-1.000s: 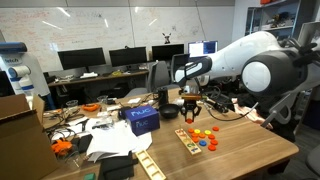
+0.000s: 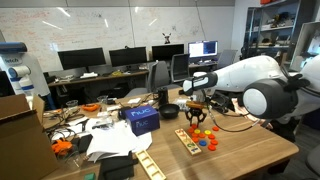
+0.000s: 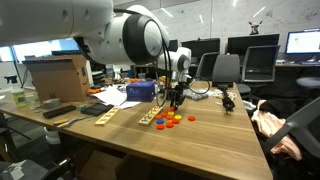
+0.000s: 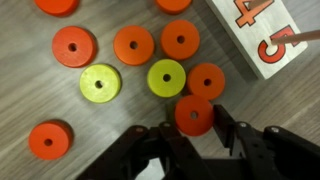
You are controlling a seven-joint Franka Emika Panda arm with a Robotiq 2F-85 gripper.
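A red-orange disc (image 4: 194,115) with a centre hole is held between the fingertips of my gripper, which is shut on it. In the wrist view other discs lie above and left of it: a yellow disc (image 4: 166,78), an orange disc (image 4: 207,80) close by, and a red disc (image 4: 50,140) at lower left. A wooden number board (image 4: 262,38) shows at the upper right, with a thin rod over it. From outside, my gripper (image 2: 196,117) hangs low over the group of discs, just beyond the wooden board (image 2: 188,141).
A blue box (image 2: 142,120) and white papers (image 2: 108,140) stand left of the discs. Another wooden strip (image 2: 149,166) lies near the front. Bare tabletop (image 3: 215,150) spreads to the right in the second exterior view.
The gripper has come down and slightly to the right, carrying the red-orange disc closer to the discs on the table. Discs and boards on the table look unmoved.
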